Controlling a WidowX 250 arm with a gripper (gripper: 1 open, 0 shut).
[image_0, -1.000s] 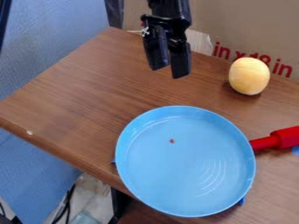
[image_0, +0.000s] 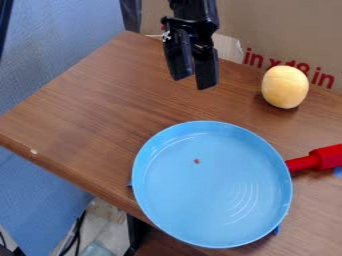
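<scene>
My gripper (image_0: 191, 68) hangs over the back part of the wooden table, its two dark fingers pointing down, with a gap between them in which nothing shows. To its right a pale yellow, round object (image_0: 285, 87) stands on the table. Below the gripper, toward the front, lies a light blue plate (image_0: 210, 185) with a small reddish speck on it.
A red cylindrical handle (image_0: 321, 160) reaches in from the right edge beside the plate, with something blue under it. A cardboard panel (image_0: 294, 30) with red lettering stands behind. The table's left part (image_0: 94, 110) is clear; its left edge drops off.
</scene>
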